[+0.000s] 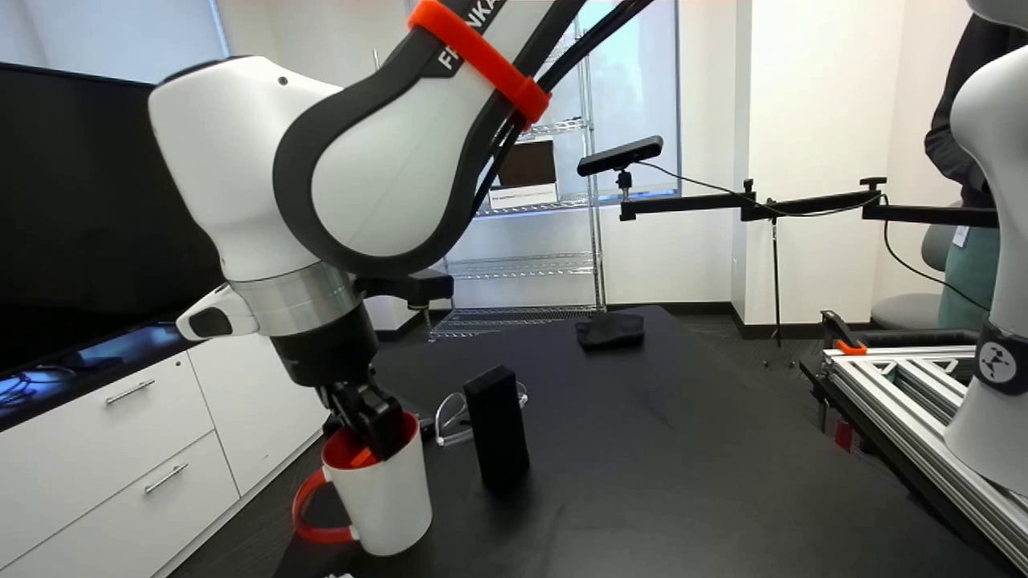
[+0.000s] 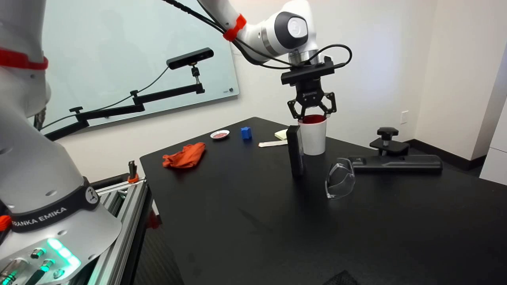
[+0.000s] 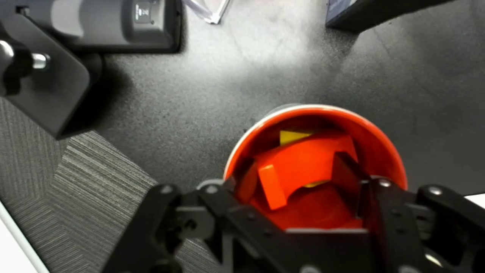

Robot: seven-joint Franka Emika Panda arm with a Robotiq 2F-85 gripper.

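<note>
A white mug [image 1: 388,501] with a red inside and red handle stands upright near the table's edge. My gripper is above it, open, its fingers [image 3: 348,168] reaching down into the mouth of the mug. Inside the mug, the wrist view shows an orange arch-shaped piece [image 3: 313,157] between the spread fingers, with something yellow [image 3: 293,136] partly showing beneath it. Whether a finger touches the orange piece, I cannot tell. From the second exterior view, the gripper [image 2: 312,114] is over the mug's rim and the contents are hidden.
A black upright box [image 2: 295,151] stands close beside the mug, with clear glasses [image 2: 340,178] near it. A black clamp-like device [image 2: 397,163] lies at the edge. Further off are an orange cloth [image 2: 185,156], a blue block [image 2: 245,133] and a small dish [image 2: 219,135]. The table's middle is clear.
</note>
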